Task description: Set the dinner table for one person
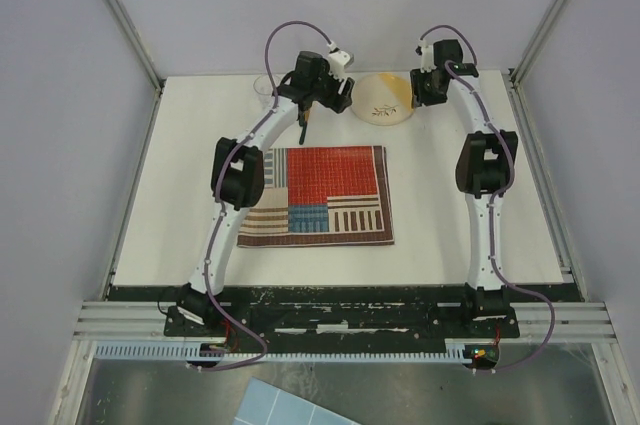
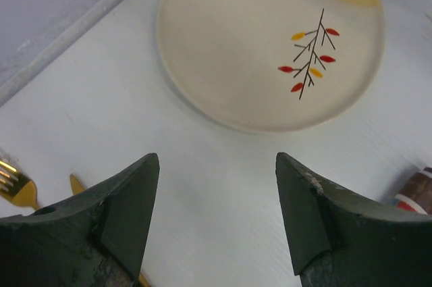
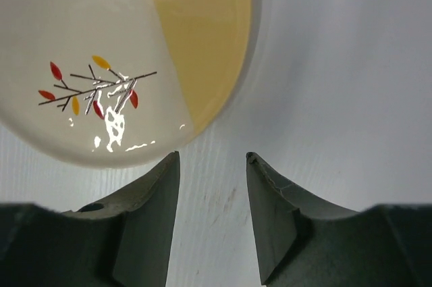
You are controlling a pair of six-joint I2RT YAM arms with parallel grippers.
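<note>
A cream plate with a yellow segment and a leafy twig (image 1: 383, 99) lies flat at the back of the table. My left gripper (image 1: 343, 101) is at its left side, apart from the rim in the left wrist view, open and empty. At the plate's right edge my right gripper stands open, its fingertips close to the rim with nothing between them. A fork (image 2: 25, 194) and a knife (image 1: 303, 132) lie left of the plate, partly hidden by the left arm. The patterned placemat (image 1: 335, 173) lies flat in front.
A clear glass (image 1: 264, 84) stands at the back left, partly covered by the left arm. The white table is bare right of the placemat and along its front. A grey wall (image 1: 230, 15) rises behind the back edge.
</note>
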